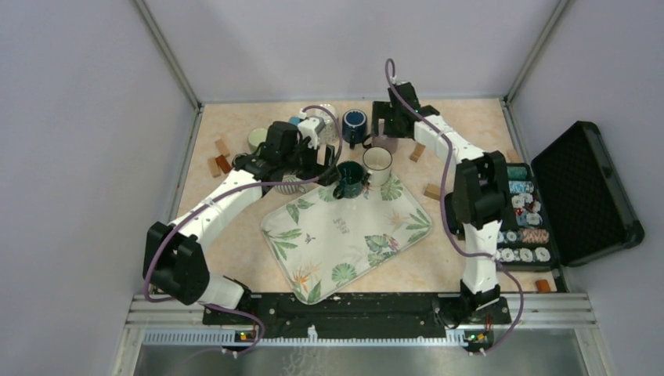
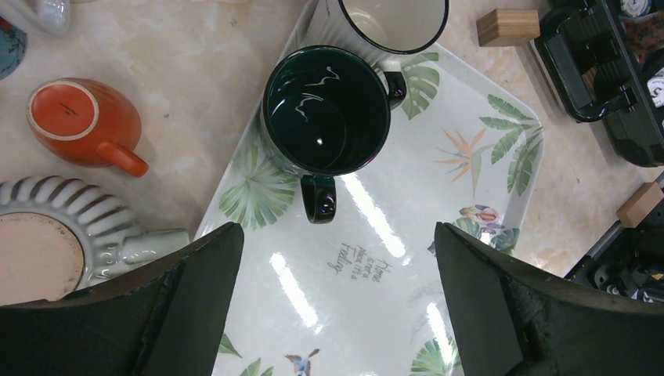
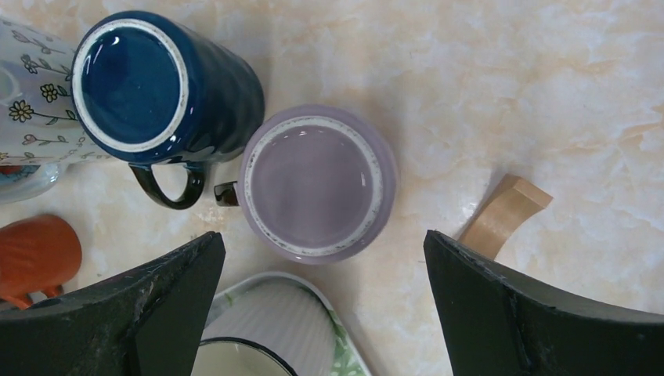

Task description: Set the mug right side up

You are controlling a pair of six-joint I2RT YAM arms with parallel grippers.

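My open right gripper hangs over an upside-down lilac mug (image 3: 317, 188), its base up and its handle toward a dark blue mug (image 3: 129, 86), also bottom-up. My left gripper stands open over the tray (image 2: 360, 298), with an upright dark green mug (image 2: 325, 117) and an upright white mug (image 2: 391, 23) at its far edge. An orange mug (image 2: 82, 117) lies bottom-up left of the tray, beside a ribbed pale mug (image 2: 117, 215), also bottom-up. Neither gripper has anything between its fingers.
A flowered mug (image 3: 35, 106) stands against the blue mug. Wooden blocks (image 3: 505, 211) lie on the tabletop. An open black case (image 1: 587, 196) with rolls is on the right. Bare tabletop shows right of the lilac mug.
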